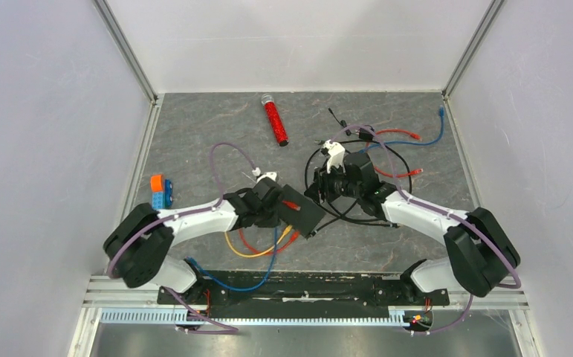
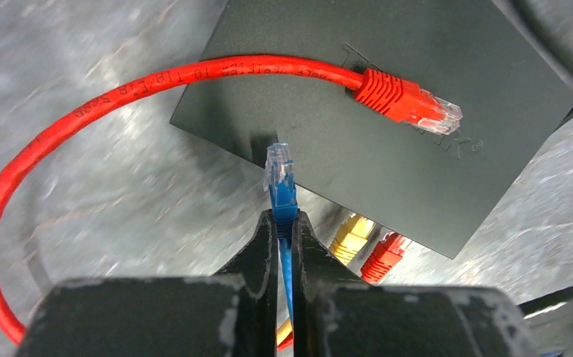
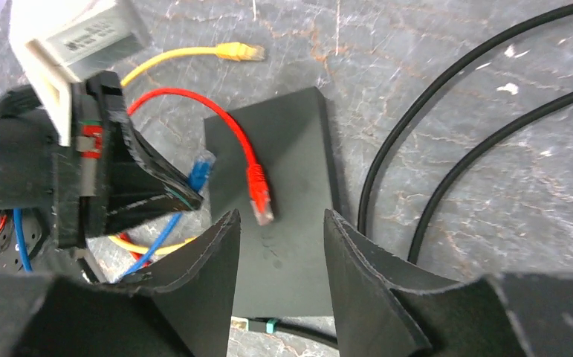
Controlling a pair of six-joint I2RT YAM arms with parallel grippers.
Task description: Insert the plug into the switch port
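My left gripper is shut on a blue cable plug (image 2: 282, 178), clear tip pointing up the left wrist view, over the edge of a dark square box (image 2: 424, 178). A red plug (image 2: 395, 98) lies on the box. My right gripper is open, its fingers over the box in its view with nothing visibly between them. The left gripper shows at the upper left there. I cannot make out a port opening on the box.
Yellow (image 3: 238, 51) and red (image 2: 381, 260) plugs lie beside the box. Black cables (image 3: 447, 74) loop to its right. A red cylinder (image 1: 274, 123) and toy blocks (image 1: 159, 195) lie farther off; the back-left table is clear.
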